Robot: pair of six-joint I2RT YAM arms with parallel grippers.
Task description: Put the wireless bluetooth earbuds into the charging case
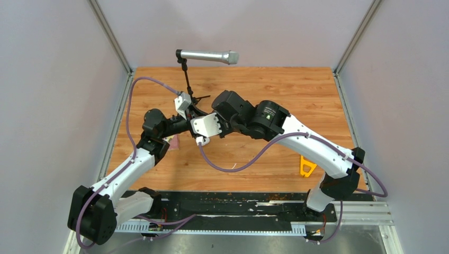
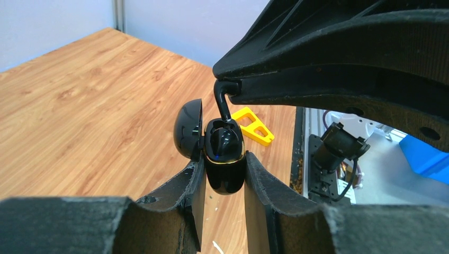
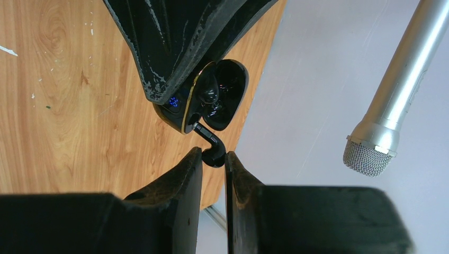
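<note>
A glossy black charging case (image 2: 225, 174) with gold trim has its lid (image 2: 187, 127) swung open. My left gripper is shut on the case body. In the right wrist view the case (image 3: 172, 114) shows blue indicator lights and a rounded bud in one slot. A black earbud (image 3: 214, 156) is held in my right gripper, shut on its curved stem; the other end touches the case at the slot beside the lid. How deep it sits is unclear. In the top view both grippers meet near the middle, largely hidden by the arms.
A silver microphone (image 1: 206, 55) on a black stand rises behind the arms. A yellow plastic piece (image 1: 307, 169) lies at the table's front right. A pink object (image 1: 173, 143) is partly hidden under the left arm. The back right of the wooden table (image 1: 296, 90) is clear.
</note>
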